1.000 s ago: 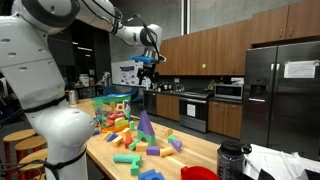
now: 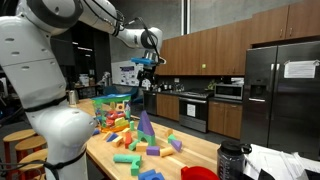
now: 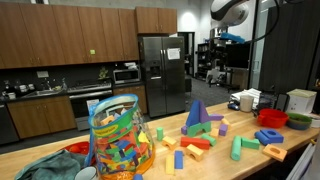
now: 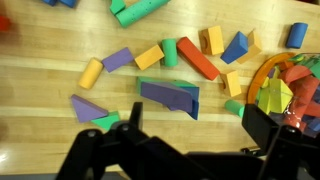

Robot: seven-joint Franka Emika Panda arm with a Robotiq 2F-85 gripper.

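Note:
My gripper [image 2: 147, 72] hangs open, high above the table, with nothing between its fingers. In the wrist view a purple wedge block [image 4: 167, 95] lies below the gap, with green and blue pieces against it. Exterior view 1 shows the purple block [image 2: 146, 124] standing tall among the loose blocks; in exterior view 2 the purple block [image 3: 196, 114] rises beside a green piece [image 3: 198, 129]. Loose around it are a red block [image 4: 198, 59], a yellow cylinder [image 4: 91, 72] and a green cylinder [image 4: 169, 52].
A clear bucket with several blocks [image 3: 121, 142] stands on the table, its orange rim [image 4: 262, 75] at the wrist view's right. Exterior view 1 also shows a red bowl [image 2: 198, 173], a black canister [image 2: 231, 160] and white papers [image 2: 276, 162]. Bare wood shows between the blocks.
My gripper has come down slightly, still far above the table. The blocks and the bucket look unmoved.

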